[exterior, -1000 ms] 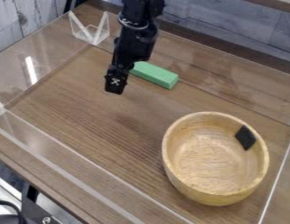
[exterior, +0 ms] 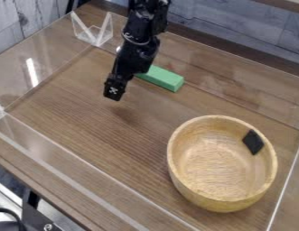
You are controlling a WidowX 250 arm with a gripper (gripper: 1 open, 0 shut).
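Note:
The black robot arm reaches down from the top of the view to the wooden table, its gripper (exterior: pixel 114 88) low over the left middle, open, with nothing clearly between its fingers. Just right of the arm, partly behind it, lies a green block (exterior: pixel 162 78). A large round tan bowl (exterior: pixel 212 185) with a black patch on its rim stands at the lower right.
A white wire-like object (exterior: pixel 91 32) is at the top left edge, and another (exterior: pixel 0 113) at the left edge. The middle and left of the table (exterior: pixel 79 135) are otherwise clear. Dark cables lie beyond the lower left edge.
The arm and gripper have shifted slightly left, toward the near side. The green block and bowl look unmoved.

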